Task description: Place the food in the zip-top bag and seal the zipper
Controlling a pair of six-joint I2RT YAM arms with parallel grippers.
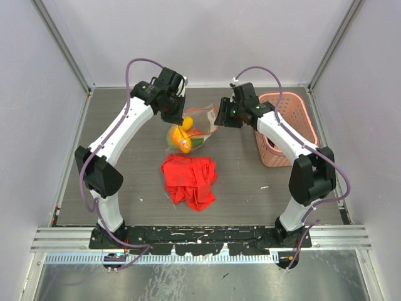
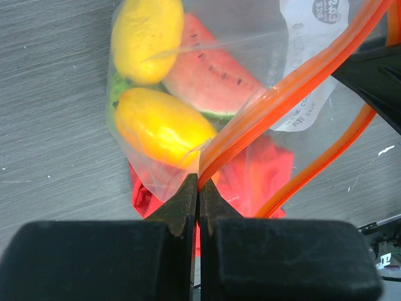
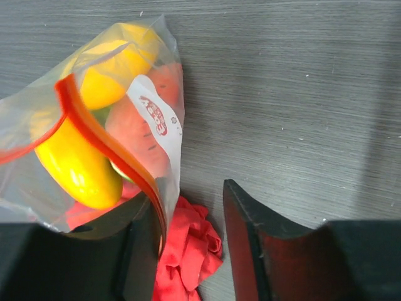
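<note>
A clear zip bag [image 1: 200, 119] with orange zipper holds two yellow mangoes [image 2: 160, 132], a watermelon slice [image 2: 210, 75] and something green. My left gripper is shut on the bag's orange zipper edge. My right gripper is at the other end of the bag's opening, its fingers parted, the orange edge lying at its left finger; whether it touches is unclear.
A crumpled red cloth [image 1: 188, 182] lies in front of the bag. A pink basket [image 1: 294, 119] stands at the right. The grey table is free on the left.
</note>
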